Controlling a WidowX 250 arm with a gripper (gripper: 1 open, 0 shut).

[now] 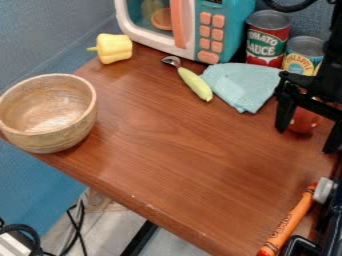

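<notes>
My black gripper (306, 122) is at the right edge, its fingers lowered around a red round object (305, 121), which is partly hidden behind them; whether the fingers grip it I cannot tell. Behind it stand a tomato sauce can (267, 40) and a second can (302, 58). A light blue cloth (241, 82) lies left of the gripper.
A wooden bowl (47, 115) sits at the left edge of the table (160, 180). A toy microwave (160, 22), a yellow pepper (114, 48) and a spoon with a pale yellow handle (197, 84) are at the back. An orange crayon-like tube (287, 225) lies front right. The centre is clear.
</notes>
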